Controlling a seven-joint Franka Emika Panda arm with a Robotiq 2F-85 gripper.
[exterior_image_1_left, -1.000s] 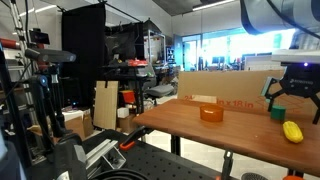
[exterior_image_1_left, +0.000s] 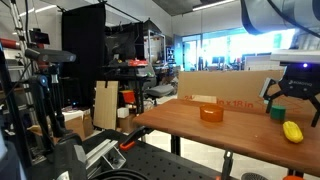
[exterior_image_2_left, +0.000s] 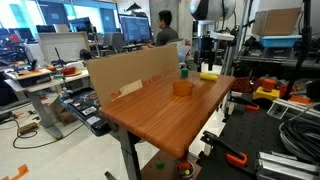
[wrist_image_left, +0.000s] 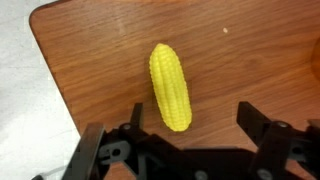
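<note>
A yellow, bumpy, elongated object like an ear of corn (wrist_image_left: 170, 88) lies on the wooden table (wrist_image_left: 100, 60). In exterior view 1 the yellow object (exterior_image_1_left: 292, 131) is near the table's right end. My gripper (exterior_image_1_left: 291, 106) hovers above it, open and empty. From the wrist view, the open gripper has its fingers spread wide at the lower part of the picture, and the yellow object's near end reaches toward the gap between them. An orange bowl (exterior_image_1_left: 211, 113) stands farther left on the table. Behind the yellow object is a green cup-like item (exterior_image_1_left: 278, 112).
Along the table's back edge stands a brown cardboard panel (exterior_image_2_left: 135, 78). Bare tabletop (exterior_image_2_left: 160, 112) stretches away from the bowl toward the end far from the arm. In the wrist view, the table edge runs down the left side, with pale floor beyond.
</note>
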